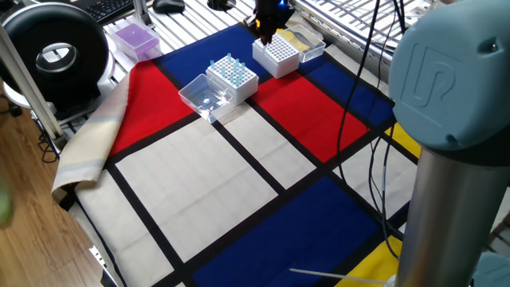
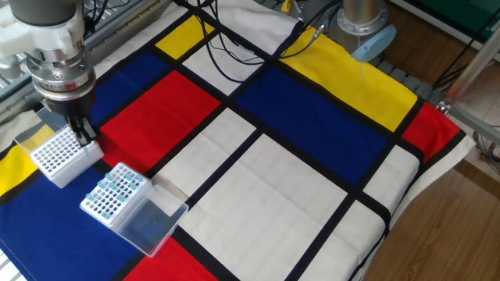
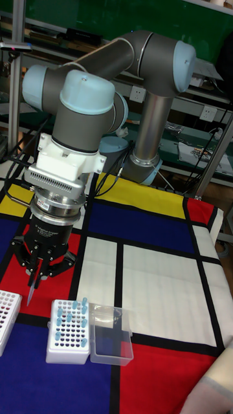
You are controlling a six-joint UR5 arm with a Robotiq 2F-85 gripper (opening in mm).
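Over the empty-looking white tip rack (image 2: 66, 156), my gripper (image 3: 35, 280) points down with its fingers close together. A slim, pointed pale piece, seemingly a pipette tip (image 3: 30, 296), sticks out below them in exterior view 3. Its upper end is hidden between the fingers. Beside that rack stands a second white rack (image 3: 67, 338) with several light-blue tips (image 2: 109, 184) standing in some holes. In exterior view 1 the gripper (image 1: 268, 38) is dark and small above the far rack (image 1: 276, 59).
Open clear lids lie beside both racks: one lid (image 1: 209, 97) by the tip-filled rack, another lid (image 1: 307, 41) by the far rack. A purple-filled box (image 1: 135, 40) stands at the cloth's edge. The patterned cloth (image 1: 191, 187) has wide free room.
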